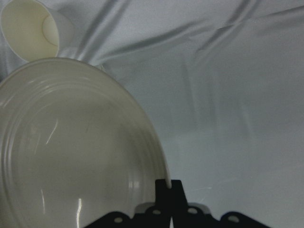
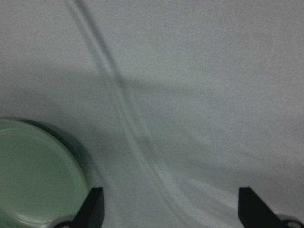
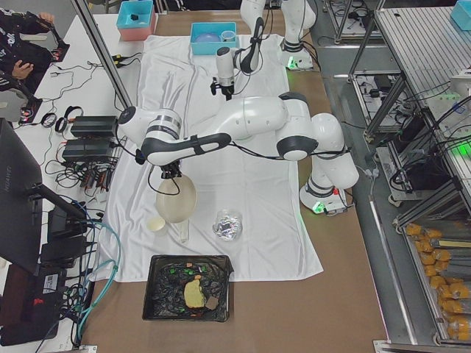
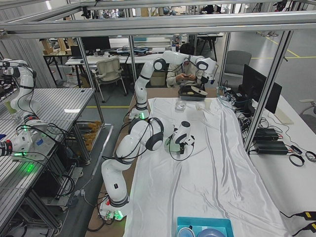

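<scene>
A cream plate (image 3: 175, 202) is held up above the white cloth, with a paper cup (image 1: 35, 33) beside it. My left gripper is at the plate's rim, its fingers closed together on it. A green plate (image 2: 38, 175) sits at the lower left of the right wrist view, and my right gripper stands open above the cloth beside it, with nothing between its fingers.
A black tray (image 3: 186, 309) with scraps and a clear container (image 3: 228, 224) are at one end of the cloth. A blue bin (image 4: 205, 222) is at the other end. Much of the cloth is clear.
</scene>
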